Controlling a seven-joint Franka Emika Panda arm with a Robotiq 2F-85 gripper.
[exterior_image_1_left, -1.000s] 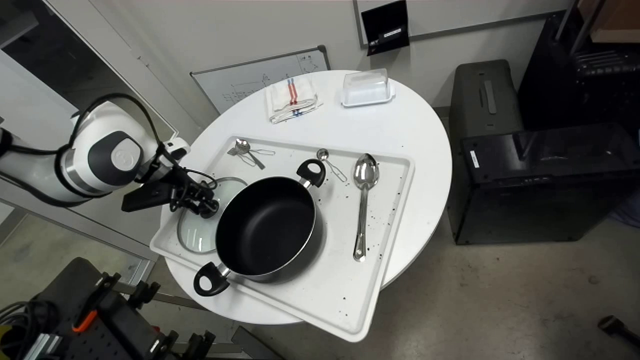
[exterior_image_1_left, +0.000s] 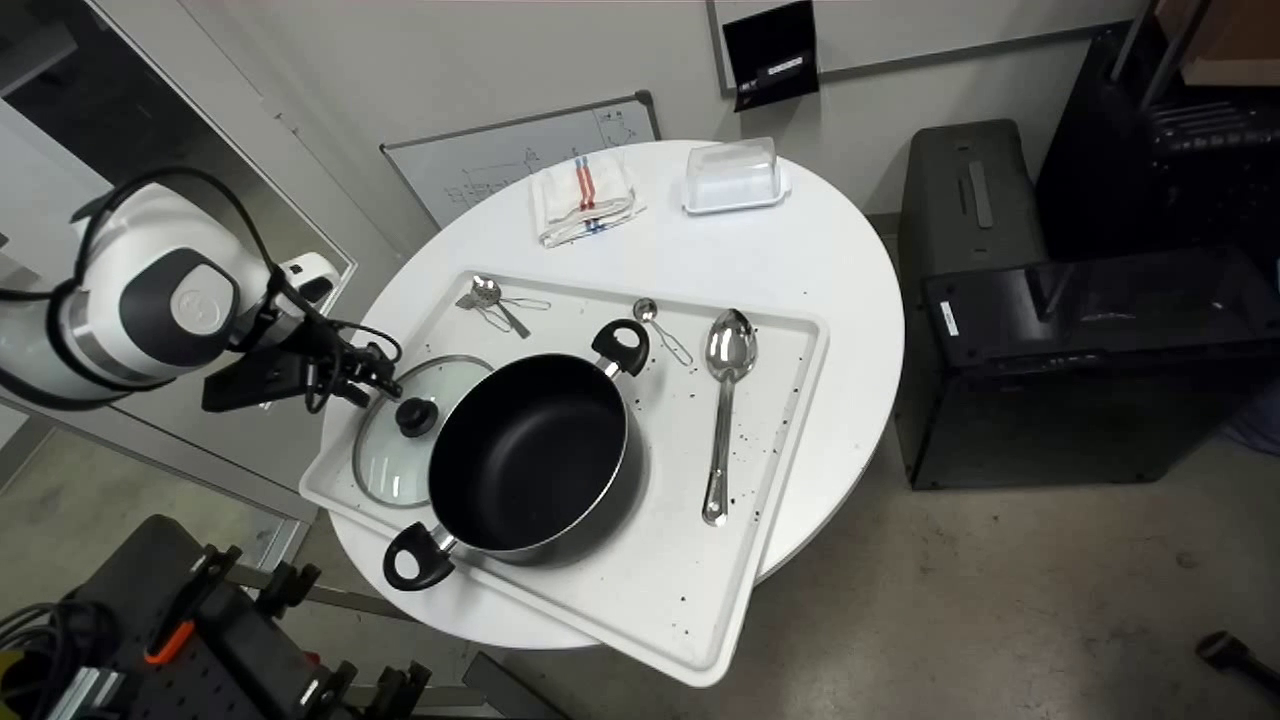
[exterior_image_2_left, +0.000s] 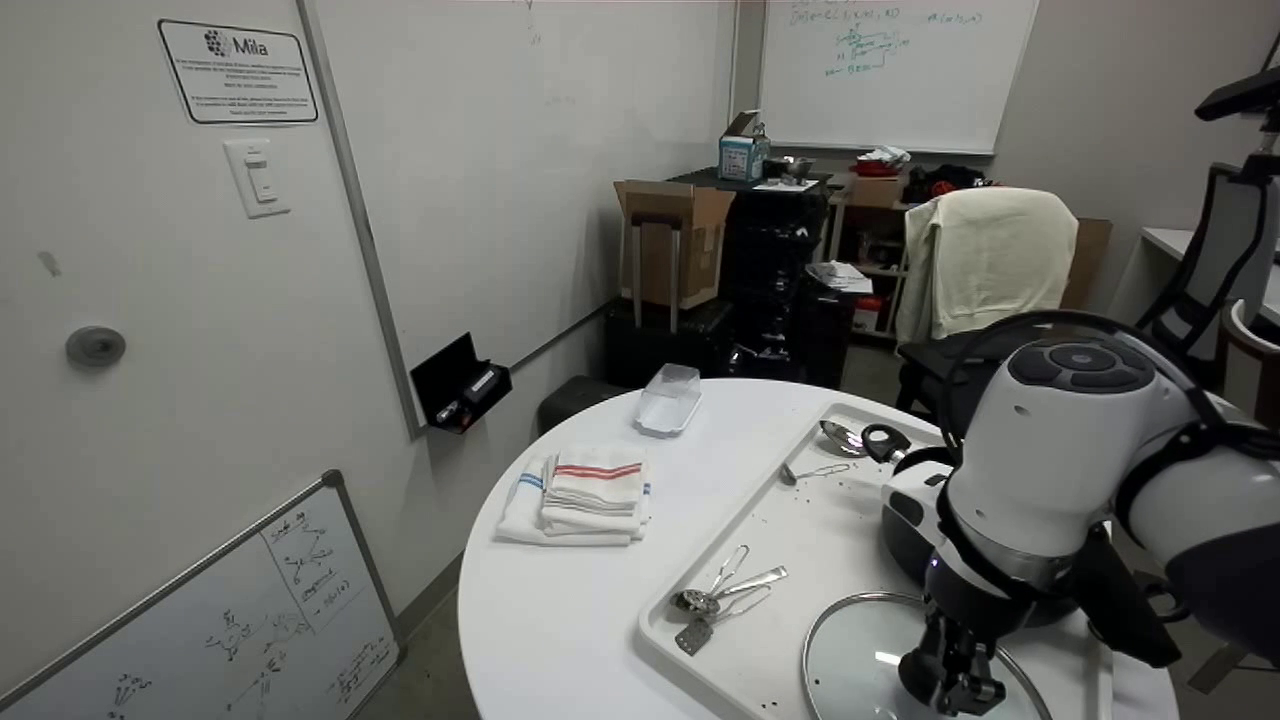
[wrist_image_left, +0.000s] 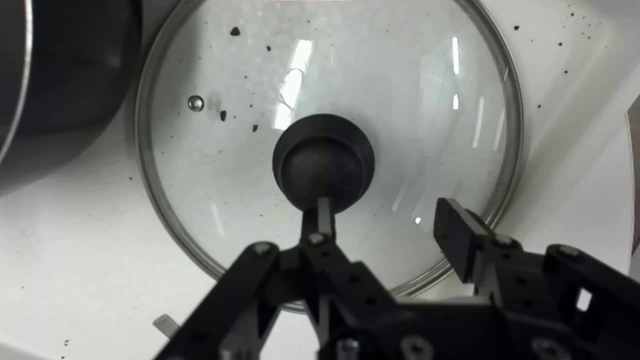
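A round glass lid (wrist_image_left: 396, 78) with a steel rim and a black knob (wrist_image_left: 322, 162) lies flat on the white tray. My gripper hangs over the lid with its fingers apart and nothing between them. In the wrist view, the left fingertip overlaps the near edge of the knob, while the right finger (wrist_image_left: 456, 237) stands over the lid's rim; whether anything touches cannot be made out. Left of the lid in that view is the black pot (wrist_image_left: 66, 72), seen whole and empty in exterior view 1.
On the tray (exterior_image_1_left: 648, 600) lie a large solid spoon (exterior_image_1_left: 723, 420), a small measuring spoon (exterior_image_1_left: 648, 312) and several small utensils (exterior_image_1_left: 504, 310). Folded towels (exterior_image_1_left: 582, 198) and a clear-lidded dish (exterior_image_1_left: 732, 176) stand at the table's back. The tray's front right is clear.
The arm has drawn back to the left and up in exterior view 1, uncovering the knob. The lid looks unmoved; the pot and large spoon have shifted very slightly left.
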